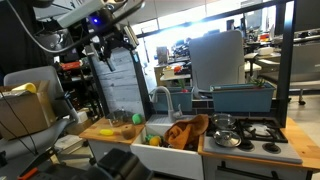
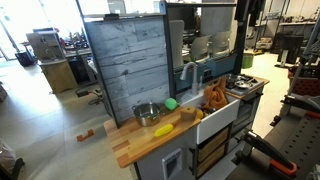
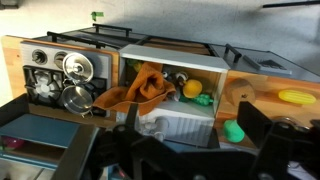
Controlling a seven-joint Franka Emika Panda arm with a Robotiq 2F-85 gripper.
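High above the counter, my gripper stands open, its dark fingers spread along the bottom of the wrist view with nothing held between them. In exterior view 1 the arm reaches in from the upper left. Below is a white sink holding an orange-brown cloth. A round yellow item and some green ones lie beside the cloth. On the wooden counter are a long yellow item, a green round item and a metal bowl.
A stove sits on the far side of the sink, with metal pans near it. The faucet rises behind the sink. A grey panel stands behind the wooden counter.
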